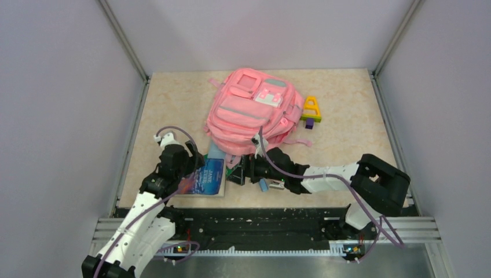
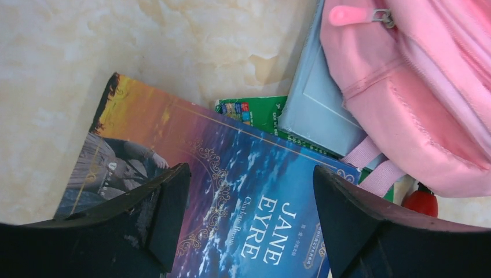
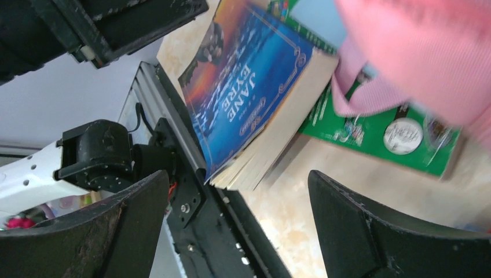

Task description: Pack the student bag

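Note:
The pink backpack (image 1: 252, 107) lies closed at the back of the table. In front of it the Jane Eyre book (image 2: 260, 220) lies flat over a green book (image 3: 376, 139), beside a light blue item (image 2: 315, 98) partly under the bag. My left gripper is open above the Jane Eyre book's cover, nothing held. My right gripper stands apart, nothing between its fingers, low right of that book, facing its page edge. A red object (image 2: 420, 202) peeks from under the bag.
A yellow toy (image 1: 311, 105) and purple block (image 1: 309, 124) sit right of the bag. A small blue item (image 1: 263, 185) and a small grey one (image 1: 277, 185) lie near the front edge. The far left and right of the table are mostly clear.

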